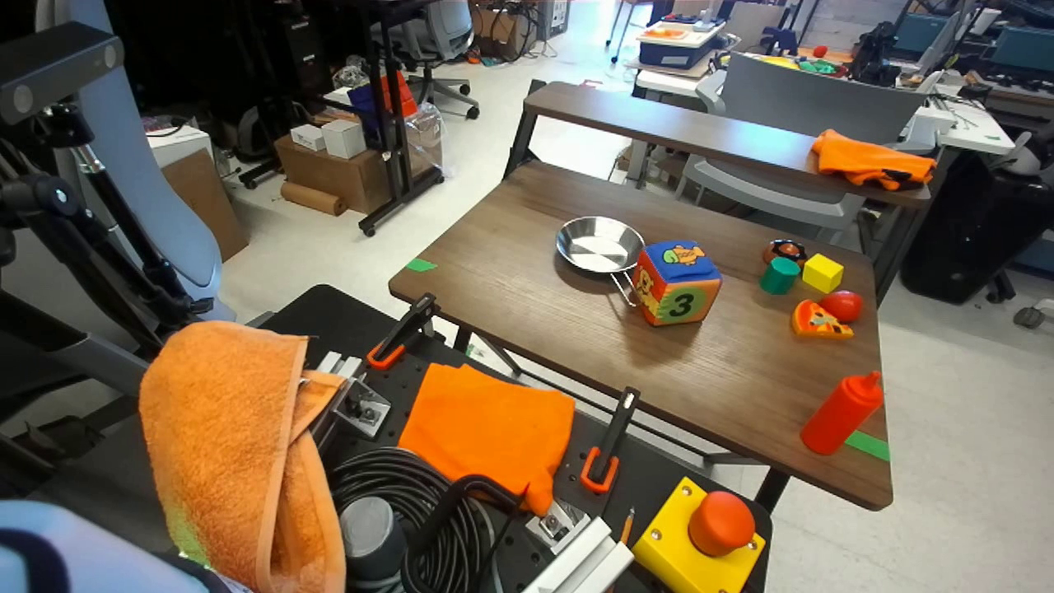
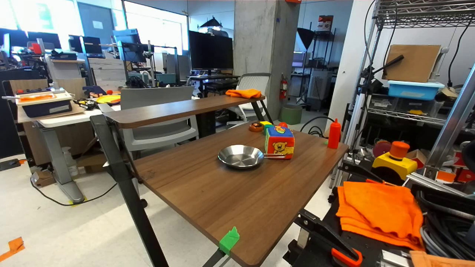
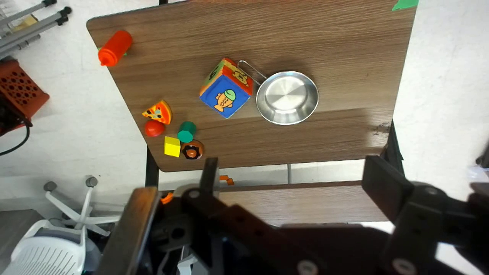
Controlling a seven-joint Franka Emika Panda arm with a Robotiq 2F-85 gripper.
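Observation:
High over the table, my gripper stands open in the wrist view, its two dark fingers wide apart with nothing between them. A steel pan (image 3: 287, 97) rests on the wooden table, apart from the gripper. The pan's thin handle reaches to a soft picture cube (image 1: 678, 283), which shows a 3 on one face. In the wrist view, a pizza slice toy (image 3: 159, 112), a red ball-like toy (image 3: 154, 128), a green cylinder (image 3: 187, 132), a yellow block (image 3: 172, 146) and a brown ring toy (image 3: 193, 149) are grouped near one corner. Neither exterior view shows the gripper.
A red squeeze bottle (image 1: 841, 413) stands by the table's right edge. Along the back runs a raised shelf (image 2: 187, 108) with an orange cloth (image 2: 243, 93) on it. Bare tabletop surrounds the pan, widest toward the end with green tape (image 2: 229, 240).

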